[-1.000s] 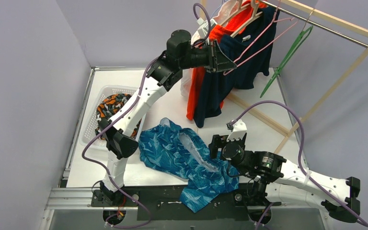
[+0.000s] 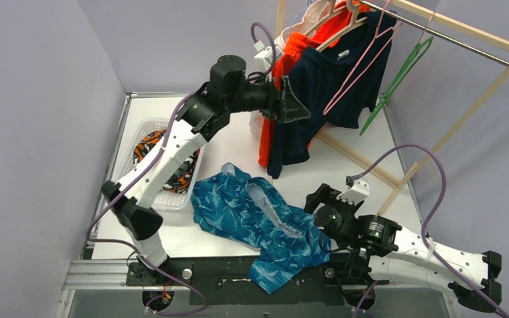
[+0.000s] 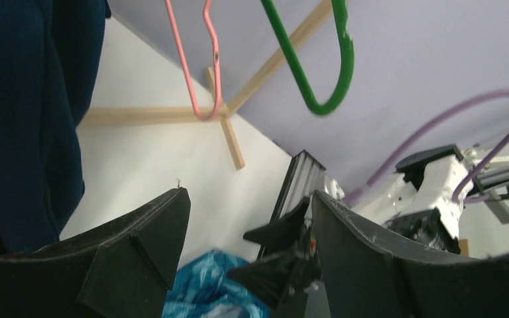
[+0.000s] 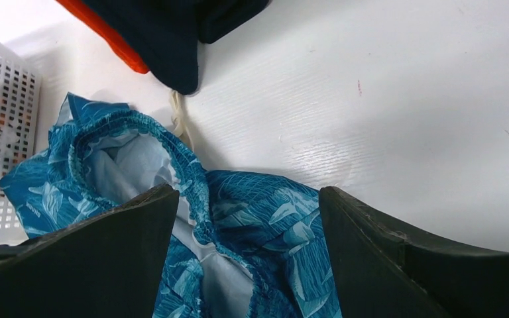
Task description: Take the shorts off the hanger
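Blue leaf-print shorts (image 2: 238, 209) lie spread on the white table with their waistband opening facing up, off any hanger. In the right wrist view the shorts (image 4: 282, 199) fill the lower part, behind the fingers. My right gripper is open above them, with nothing held. A pink hanger (image 2: 364, 66) hangs empty from the rail. My left gripper (image 2: 295, 109) is up by the hanging dark clothes, apart from the pink hanger. In the left wrist view its fingers (image 3: 149, 242) stand apart with no cloth between, and the pink hanger (image 3: 202, 114) is beyond them.
A green hanger (image 2: 397, 83) hangs empty beside the pink one. Navy (image 2: 311, 86) and orange (image 2: 265, 142) garments hang from the rack. A white basket (image 2: 146, 126) with patterned cloth stands at the left. The table right of the shorts is mostly clear.
My left gripper has drawn back left from the pink hanger, which now hangs apart from it. The right gripper has shifted right and slightly down. The shorts have stayed in place.
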